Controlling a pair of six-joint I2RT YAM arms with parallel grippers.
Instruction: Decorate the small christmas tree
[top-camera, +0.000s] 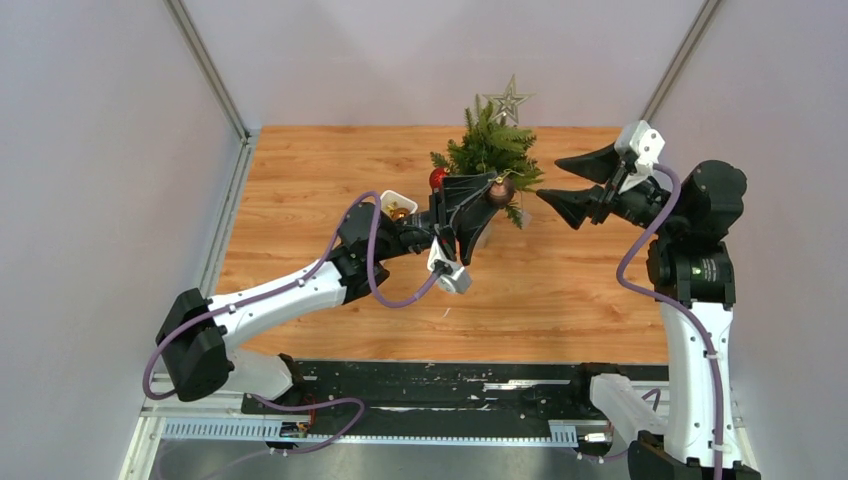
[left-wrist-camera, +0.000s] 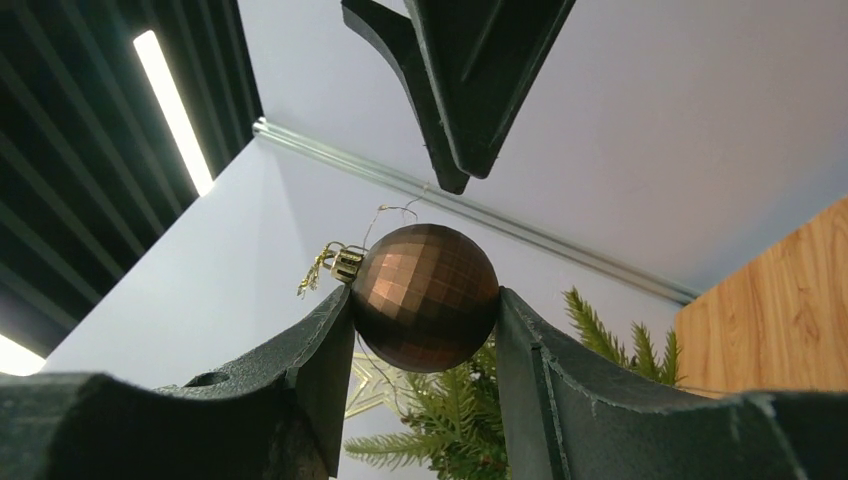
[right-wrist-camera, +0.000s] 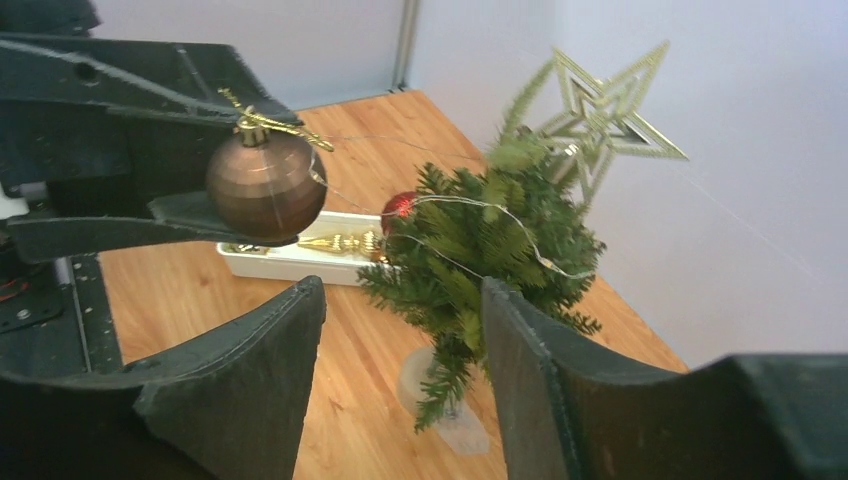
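Note:
A small tree (top-camera: 490, 145) with a pale star (top-camera: 508, 98) on top stands at the table's back; a red bauble (top-camera: 437, 178) hangs at its left. My left gripper is shut on a bronze bauble (left-wrist-camera: 425, 290) with a gold cap and cord, held in front of the tree. My right gripper stands open just right of the tree, nothing between its fingers, facing the held bauble and the branches.
A white tray (right-wrist-camera: 280, 262) with gold ornaments sits behind the left gripper. The wooden table (top-camera: 300, 180) is clear at its sides and front. Walls stand around it.

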